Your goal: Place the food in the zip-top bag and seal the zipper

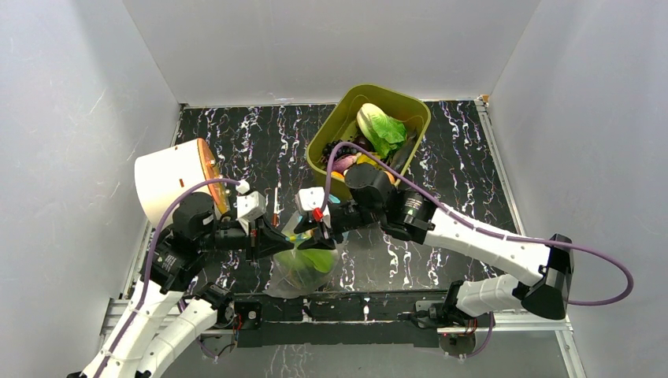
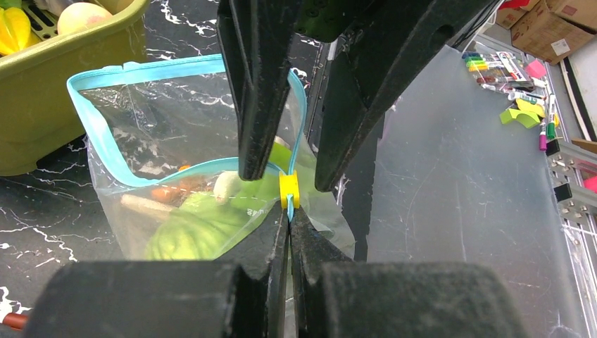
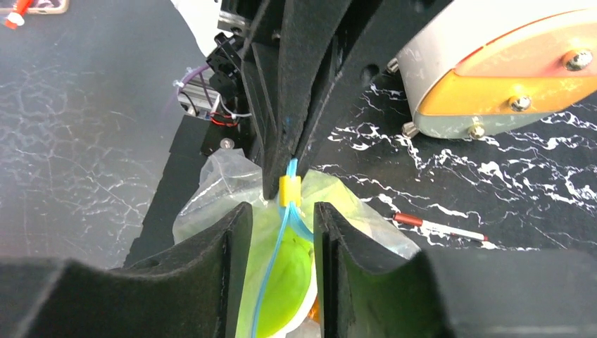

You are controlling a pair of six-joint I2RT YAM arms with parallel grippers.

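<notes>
The clear zip bag with a blue zipper track holds green leafy food and smaller pieces. My left gripper is shut on the blue zipper end, just beside the yellow slider, seen in the left wrist view. My right gripper is part open around the zipper near that slider, its fingers apart on either side of the blue track in the right wrist view. In the top view both grippers meet over the bag at the front centre.
A green basket of produce stands at the back right. A white cylindrical object is at the left, and a pen lies on the marble table. The back-left surface is mostly clear.
</notes>
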